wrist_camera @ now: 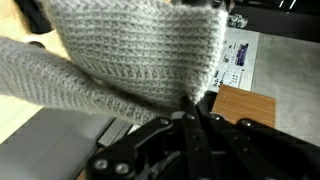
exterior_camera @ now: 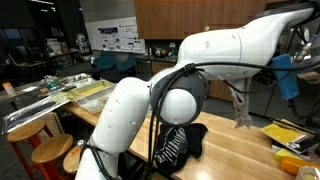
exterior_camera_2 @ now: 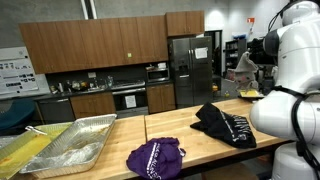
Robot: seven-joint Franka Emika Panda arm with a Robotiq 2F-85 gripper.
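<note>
A grey knitted cloth (wrist_camera: 140,50) fills the upper left of the wrist view, with my gripper shut on it. In exterior view 1 the grey cloth (exterior_camera: 241,108) hangs above the wooden table, right of a black cloth with white markings (exterior_camera: 178,146). Exterior view 2 shows the grey cloth (exterior_camera_2: 245,68) hanging at the upper right, and the black cloth (exterior_camera_2: 222,126) lying crumpled on the table. The arm hides my fingertips in exterior view 1.
A purple cloth (exterior_camera_2: 157,159) lies at the table's front, beside foil-lined trays (exterior_camera_2: 72,145). Yellow items (exterior_camera: 284,132) and an orange object (exterior_camera: 292,165) sit at the right in exterior view 1. Bare table (exterior_camera: 225,155) lies between them and the black cloth.
</note>
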